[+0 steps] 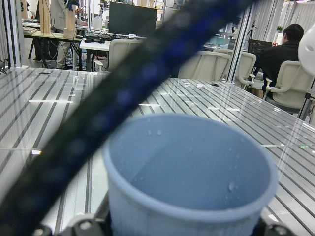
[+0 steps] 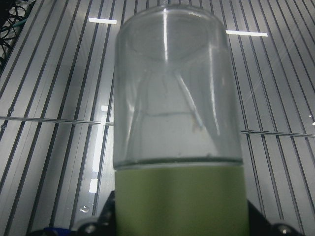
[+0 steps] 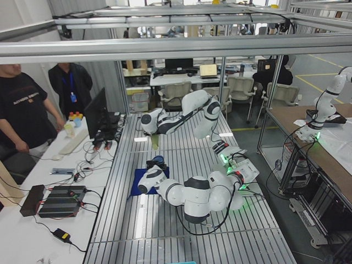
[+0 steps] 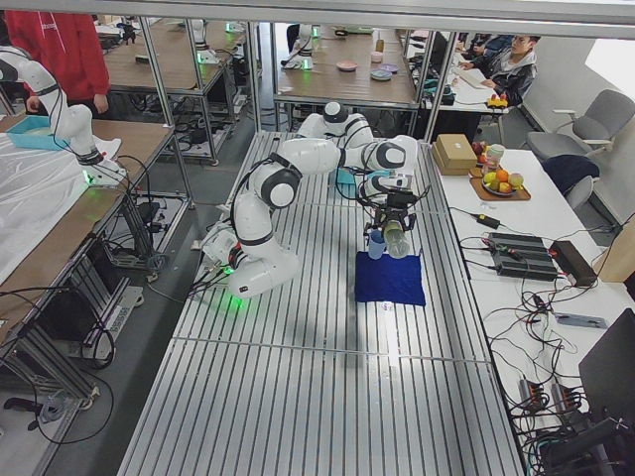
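A light blue cup (image 1: 189, 167) with droplets inside fills the lower left wrist view, held between the fingers of my left gripper, just visible below it. A dark, blurred bar crosses that view diagonally. In the right wrist view my right gripper is shut on a clear glass (image 2: 177, 98) with a green band (image 2: 179, 196). In the camera right view the cup (image 4: 376, 245) and glass (image 4: 395, 239) appear near each other above a dark blue cloth (image 4: 387, 283); their exact spacing is unclear.
The slatted metal table (image 4: 298, 397) is largely clear around the cloth. A light blue bin (image 4: 346, 181) sits behind the arms. A side desk (image 3: 60, 143) with a monitor, cables and black boxes runs along one edge; people stand beside it.
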